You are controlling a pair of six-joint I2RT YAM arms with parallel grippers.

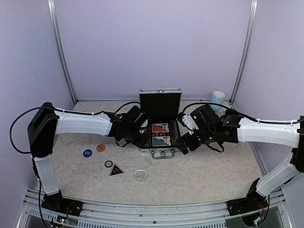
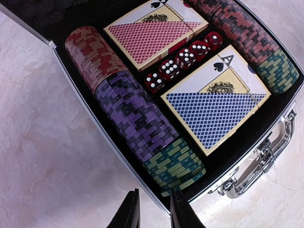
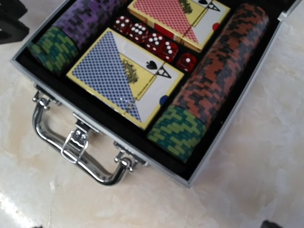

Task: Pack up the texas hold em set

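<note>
The open aluminium case (image 1: 160,151) sits at the centre back, lid upright. It holds a red card deck (image 2: 154,33), a blue card deck (image 2: 216,111), a row of red dice (image 2: 185,56) and chip stacks (image 2: 123,109) along both sides. My left gripper is above the case's left front, its fingers apart with nothing visible between them. My right gripper (image 1: 183,145) is beside the case's right side, open; only bits of its fingertips show in the right wrist view.
Loose round markers (image 1: 100,147), a triangular marker (image 1: 116,170) and a clear disc (image 1: 140,175) lie front left. A cup (image 1: 218,97) stands back right. The front right of the table (image 1: 209,185) is clear.
</note>
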